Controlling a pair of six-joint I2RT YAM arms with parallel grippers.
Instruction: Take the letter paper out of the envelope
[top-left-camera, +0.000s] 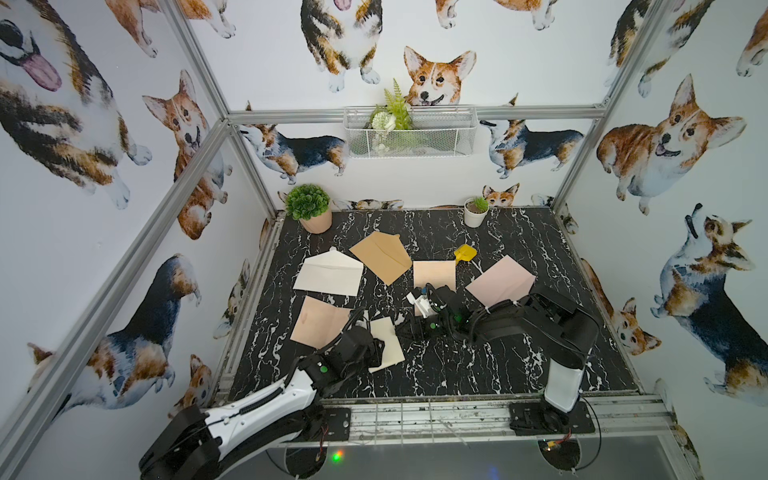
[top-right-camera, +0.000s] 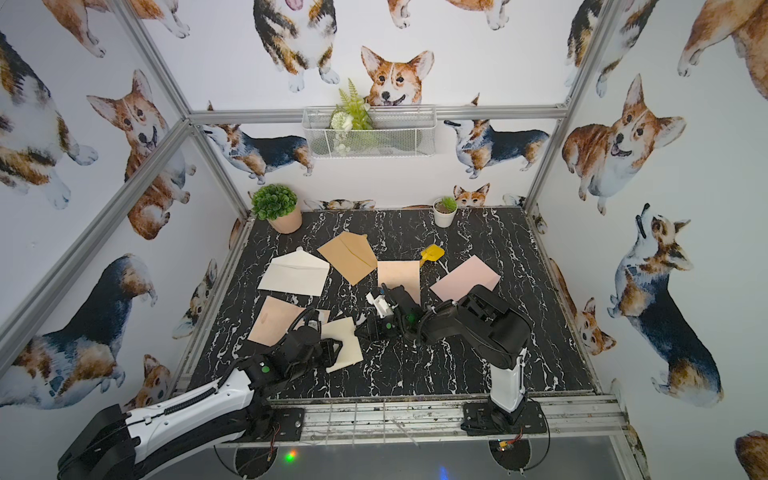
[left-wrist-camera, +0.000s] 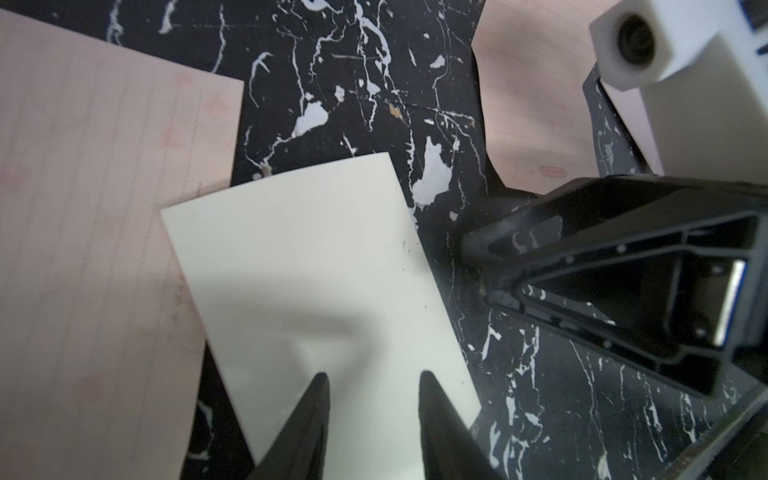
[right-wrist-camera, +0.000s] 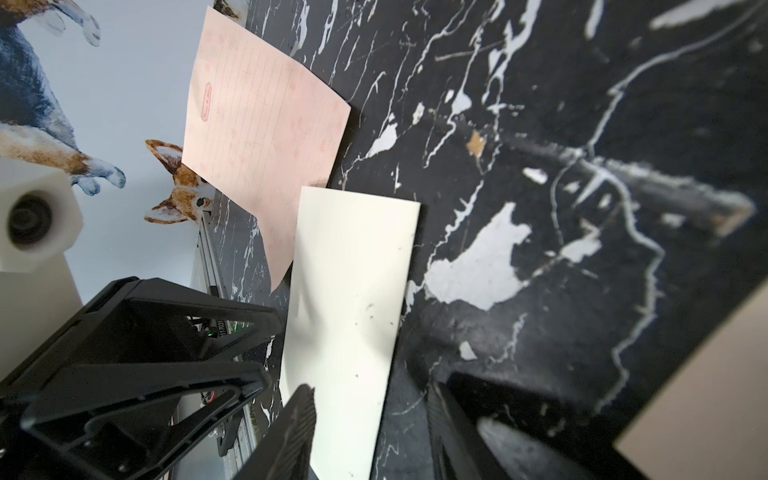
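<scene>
A plain cream paper piece (top-left-camera: 387, 345) lies on the black marbled table between my grippers; whether it is the envelope or a folded sheet I cannot tell. In the left wrist view, its upper left corner meets a pink ruled sheet (left-wrist-camera: 96, 200). My left gripper stands part open above the cream piece (left-wrist-camera: 320, 264), nothing visibly clamped between its fingers. Just to the right is my right gripper, part open too. The lower stretch of the cream piece (right-wrist-camera: 344, 320) passes by its left finger in the right wrist view, with no grip visible.
Farther back lie a white envelope (top-left-camera: 328, 273), a brown envelope (top-left-camera: 382, 256), a peach sheet (top-left-camera: 434, 274) and a pink sheet (top-left-camera: 502, 280). A yellow scoop (top-left-camera: 465, 253) sits among them. Two potted plants line the back edge. The front right of the table is clear.
</scene>
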